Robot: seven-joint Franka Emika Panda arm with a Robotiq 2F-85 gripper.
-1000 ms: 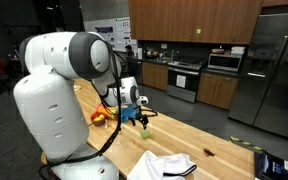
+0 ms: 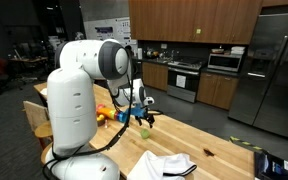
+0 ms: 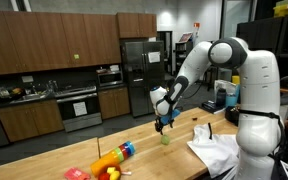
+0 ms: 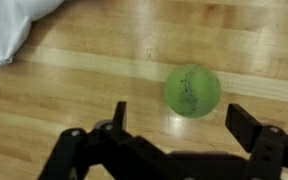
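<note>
A green round object (image 4: 192, 91) lies on the wooden table in the wrist view, right of the middle between my fingertips and a little beyond them. My gripper is open, its black fingers (image 4: 246, 124) wide apart with nothing held. In exterior view 1 the gripper (image 2: 141, 117) hangs over the table near the green object (image 2: 144, 133). The second exterior view shows the green object (image 3: 165, 140) below the gripper (image 3: 164, 127), with bare table around it.
White cloth (image 2: 164, 166) is spread on the table near the arm's base. Colourful toy-like items (image 3: 114, 158) lie at one side. A small dark item (image 2: 208, 152) sits beyond the cloth. Much of the tabletop (image 2: 199, 138) is clear.
In exterior view 1 the arm and gripper have shifted slightly to the right. The green object and the cloth appear to stay in place.
</note>
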